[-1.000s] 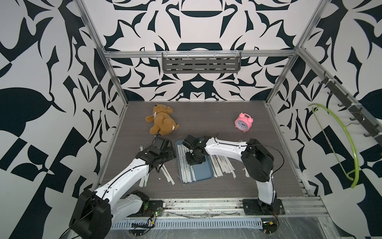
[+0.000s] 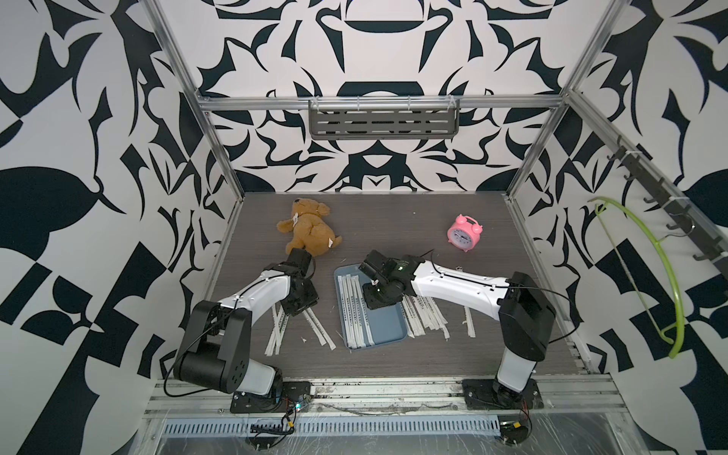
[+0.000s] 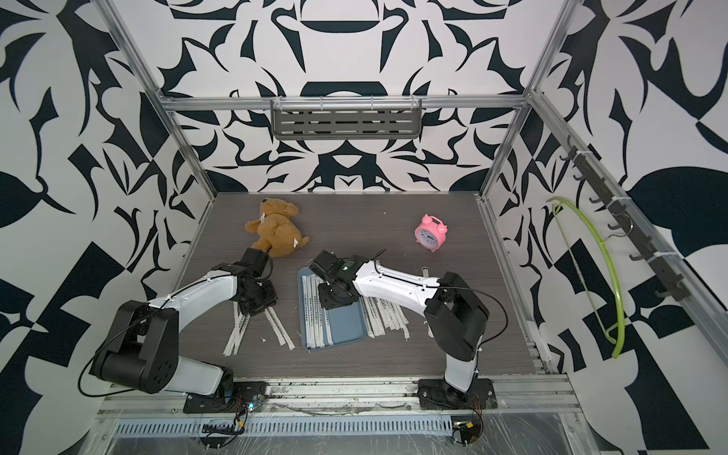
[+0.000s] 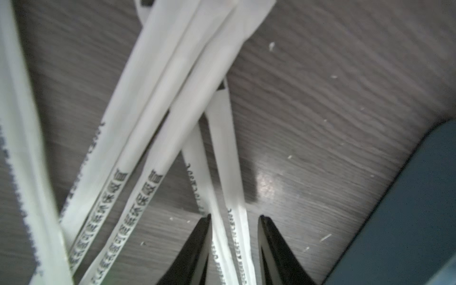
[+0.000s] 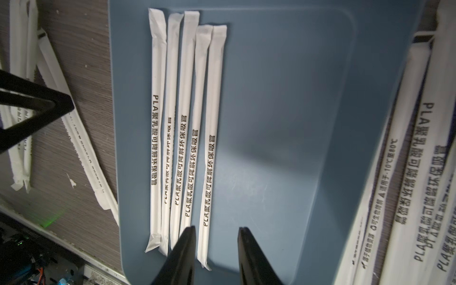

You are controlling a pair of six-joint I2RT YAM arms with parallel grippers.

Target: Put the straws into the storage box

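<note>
In the right wrist view the blue-grey storage box (image 5: 266, 118) holds several white paper-wrapped straws (image 5: 182, 128) lined up along its left side; its right half is bare. Over it my right gripper stands open, empty between the fingers. Loose wrapped straws (image 4: 156, 123) lie crossed on the table left of the box. My left gripper is above them, part open, with two straw ends (image 4: 237, 247) seen in the gap between its fingers; they are not clamped. Another loose pile of straws (image 2: 426, 314) lies against the right side of the box.
A brown teddy bear (image 2: 309, 227) lies behind the left arm. The pink alarm clock (image 2: 464, 232) stands at the back right. A single straw (image 2: 469, 322) lies apart on the right. Bare table spreads between bear and clock.
My left gripper has drawn back left from beside the box and now hangs over the left straws. My right arm has shifted slightly to the right, still over the box.
</note>
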